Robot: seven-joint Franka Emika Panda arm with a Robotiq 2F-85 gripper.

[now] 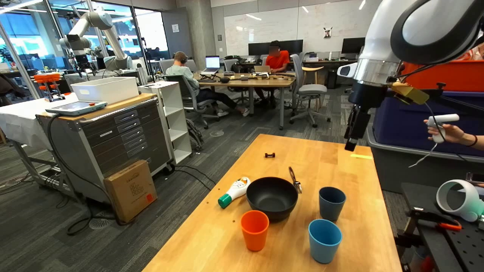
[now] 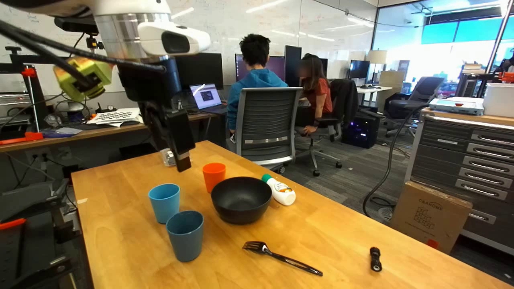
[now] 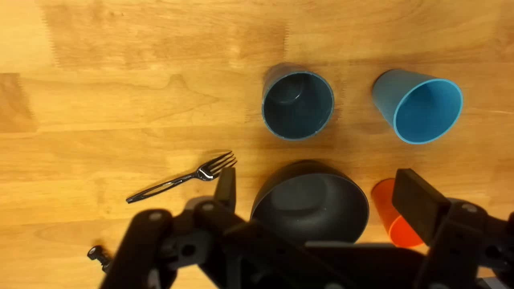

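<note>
My gripper is open and empty, its two fingers wide apart above the table. Below it in the wrist view lies a black bowl [image 3: 318, 207], partly covered by the gripper's body. An orange cup [image 3: 385, 197] shows beside the right finger, which hides part of it. Farther up stand a dark blue-grey cup [image 3: 298, 106] and a lighter blue cup [image 3: 424, 108], both upright and empty inside. To the left a black fork [image 3: 180, 180] lies flat, its tines toward the bowl.
A white bottle with a green cap [image 2: 279, 190] lies by the bowl. A small black dumbbell-shaped object [image 2: 375, 259] sits near the table's edge. Bare wood [image 1: 313, 156] stretches over the table's far end in exterior view 1.
</note>
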